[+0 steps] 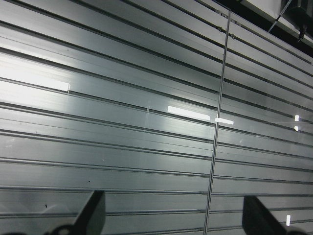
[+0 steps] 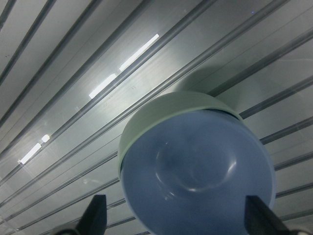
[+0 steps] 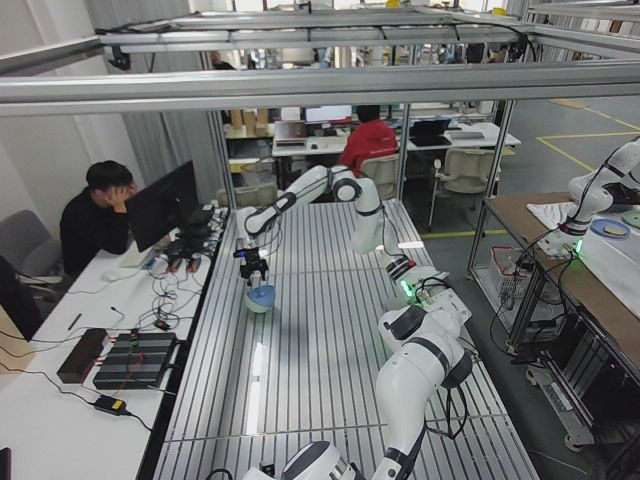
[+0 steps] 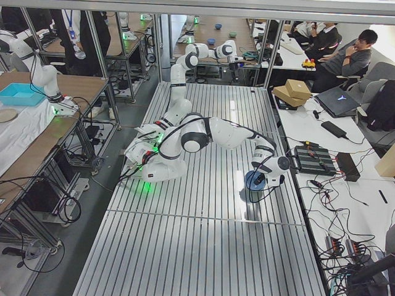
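Note:
A blue bowl [image 3: 262, 295] [image 2: 195, 176] sits tilted in a pale green bowl [image 3: 256, 307] [image 2: 161, 107] on the slatted metal table [image 3: 320, 380]. My right gripper [image 3: 256, 278] is just above the bowls; in the right wrist view its fingers are spread over the blue bowl, one near its right rim. Whether they touch it I cannot tell. My left gripper stands open over bare slats, with nothing between its fingers.
The two arms take up the middle and right of the table in the camera left view. A white side desk [image 3: 50, 430] with electronics and cables runs along the left. Much of the table surface is bare.

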